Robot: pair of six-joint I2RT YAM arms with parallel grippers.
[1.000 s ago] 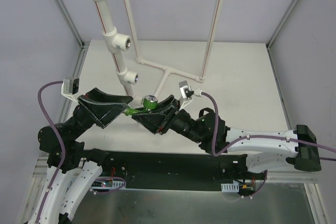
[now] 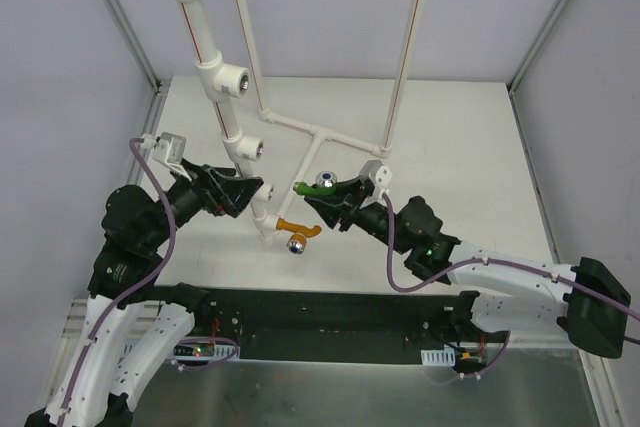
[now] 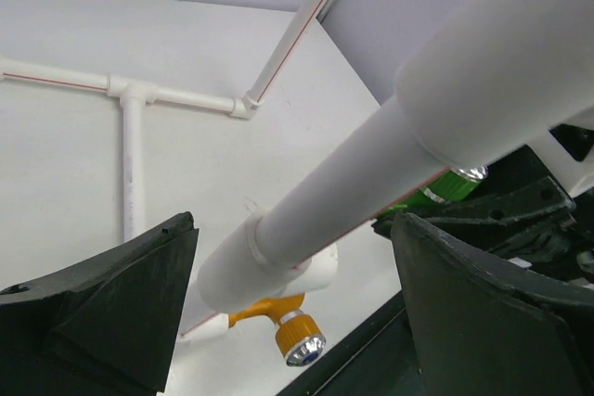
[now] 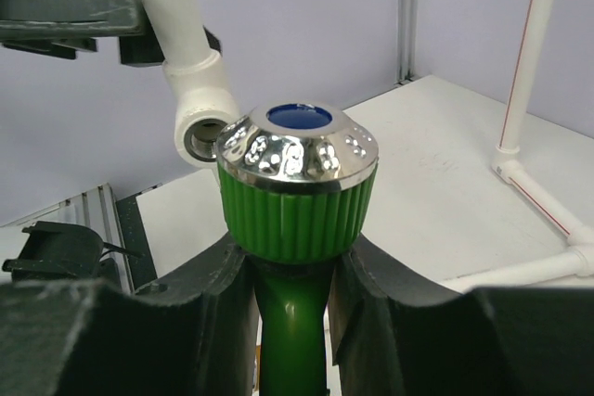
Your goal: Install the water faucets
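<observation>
My right gripper (image 2: 328, 195) is shut on a green faucet (image 4: 295, 215) with a chrome and blue cap. Its threaded end points left, toward the white upright pipe (image 2: 205, 42), and stands apart from the pipe's sockets. My left gripper is open; its fingers (image 3: 102, 312) stand on either side of the pipe in the left wrist view, with no visible contact. Low on the pipe, an orange faucet (image 2: 297, 230) sits in a fitting. Above it an empty threaded socket (image 4: 201, 139) shows in the right wrist view.
More empty sockets (image 2: 236, 80) face right higher on the pipe. Thin white frame pipes (image 2: 340, 138) cross the white board (image 2: 450, 167) behind. The board's right half is clear.
My left gripper has moved from the green faucet's end to the pipe. My right gripper drew the green faucet rightward, uncovering the orange one.
</observation>
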